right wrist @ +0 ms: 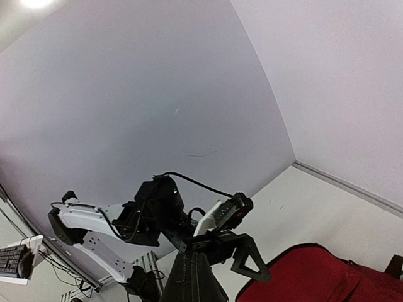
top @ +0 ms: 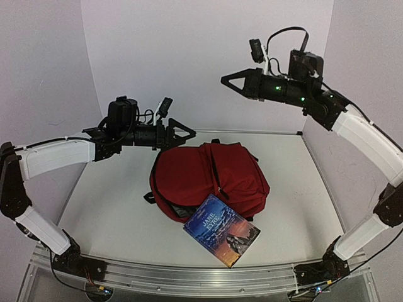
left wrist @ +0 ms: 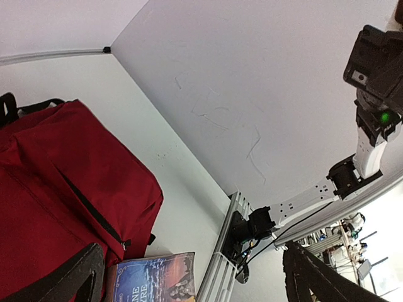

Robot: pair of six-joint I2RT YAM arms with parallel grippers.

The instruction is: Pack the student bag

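Note:
A red backpack [top: 182, 173] lies on its side in the middle of the table, a dark opening along its lower left edge. The Jane Eyre book [top: 221, 229] lies cover up against the bag's front, reaching toward the table's front edge; it also shows low in the left wrist view [left wrist: 151, 280]. My left gripper [top: 189, 133] is above the bag's back left, its fingers apart and empty. My right gripper [top: 227, 82] is raised high at the back right, nothing between its fingers; whether it is shut is hard to tell.
The white table [top: 107, 201] is clear on both sides of the bag. Walls enclose it at the back and sides, and a metal rail [top: 189, 267] runs along the front edge.

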